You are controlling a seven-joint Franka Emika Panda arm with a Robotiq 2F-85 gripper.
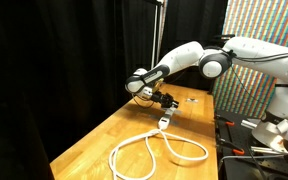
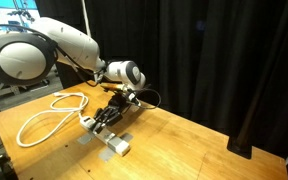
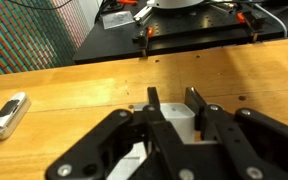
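A small white object [image 3: 177,120], perhaps a plug, sits between the fingers of my gripper in the wrist view; the gripper is shut on it. Black finger parts cover much of its lower side. Just below lies a pale flat piece [image 3: 130,163], partly hidden by the gripper. From exterior view 2, the gripper [image 2: 105,119] is low over the wooden table, right at a white power strip [image 2: 112,142]. In exterior view 1 a white cord [image 1: 117,151] loops across the table in front of the gripper [image 1: 167,103].
A small white device [image 3: 10,115] lies on the table at the left of the wrist view. The robot's black base plate [image 3: 214,32] stands beyond the table edge. Black curtains [image 2: 209,60] hang behind. The table's right side in exterior view 2 is clear.
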